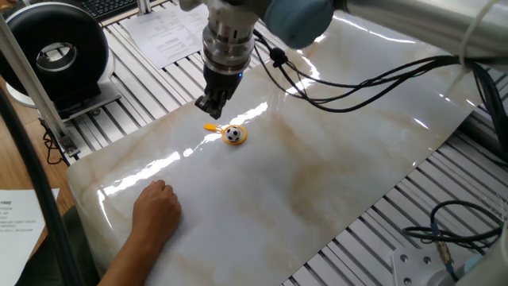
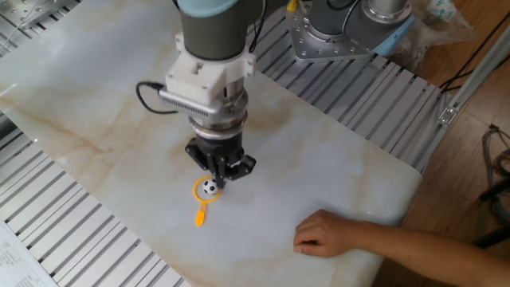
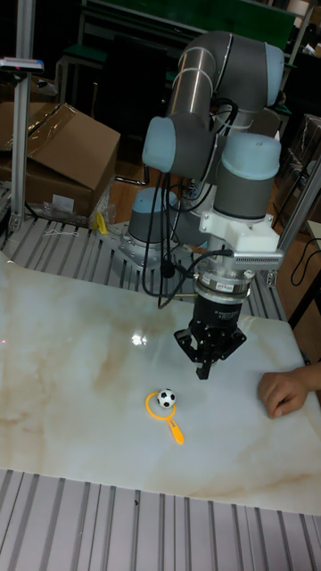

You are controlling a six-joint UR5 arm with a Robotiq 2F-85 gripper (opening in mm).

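Observation:
A small black-and-white soccer ball (image 1: 233, 134) rests within the ring of a yellow magnifier-shaped piece (image 1: 210, 127) on the marbled tabletop. In exterior view 2 the ball (image 2: 210, 186) shows inside the ring, and the yellow handle (image 2: 200, 216) points to the near side. My gripper (image 3: 203, 372) hangs above the table with its fingertips close together and nothing visible between them. In exterior view 3 it appears to the right of the ball (image 3: 166, 398) and higher, apart from it.
A person's hand (image 1: 156, 213) lies on the tabletop, to the right of the gripper in exterior view 3. Black cables (image 1: 357, 91) hang beside the arm. Much of the marbled sheet (image 3: 76, 381) is bare.

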